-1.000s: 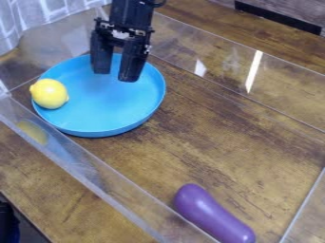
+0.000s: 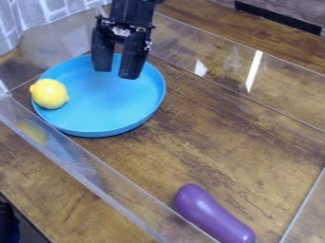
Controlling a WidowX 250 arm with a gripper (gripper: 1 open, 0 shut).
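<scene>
A black gripper (image 2: 117, 59) hangs over the back of a blue plate (image 2: 114, 109), its two fingers apart with no object visible between them. At the left side of the plate sits a yellow lemon-like object (image 2: 49, 94). A purple eggplant-like object (image 2: 210, 211) lies at the lower right, away from the plate.
A clear plastic wall (image 2: 95, 180) runs diagonally across the lower left, in front of the plate. The wooden table (image 2: 229, 123) is otherwise bare to the right of the plate, with further clear panels along the back and right.
</scene>
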